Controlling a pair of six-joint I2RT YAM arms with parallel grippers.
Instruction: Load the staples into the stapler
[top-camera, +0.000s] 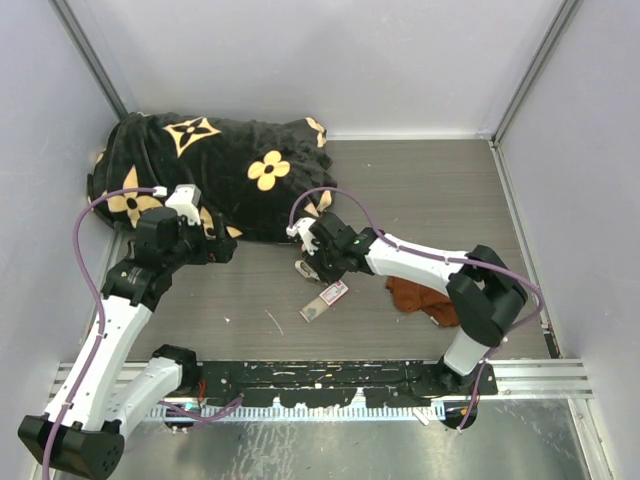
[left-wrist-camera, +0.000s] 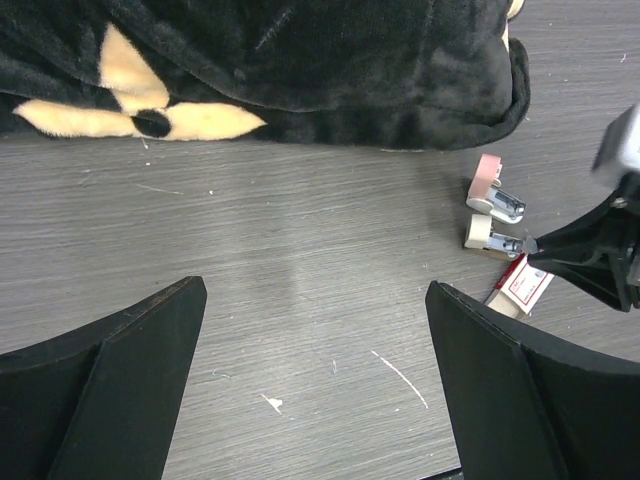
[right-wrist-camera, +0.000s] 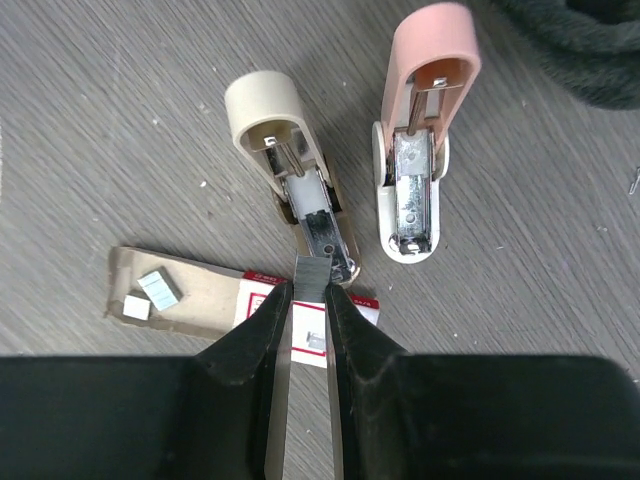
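Observation:
Two small staplers lie with their tops swung up, a cream one (right-wrist-camera: 265, 100) and a pink one (right-wrist-camera: 430, 45), their metal trays exposed. My right gripper is shut on a small grey strip of staples (right-wrist-camera: 312, 268). In the right wrist view this strip overlaps the front end of the cream stapler's tray; whether they touch I cannot tell. Well to the left of the staplers, my left gripper stands open above bare table. From the top, my right gripper covers part of the staplers.
A cardboard staple box (right-wrist-camera: 205, 300) with loose staple blocks (right-wrist-camera: 160, 288) lies by the cream stapler's front. Behind is a dark plush blanket (top-camera: 235, 165). A brown cloth (top-camera: 420, 300) sits at the right. The table's left-middle is clear.

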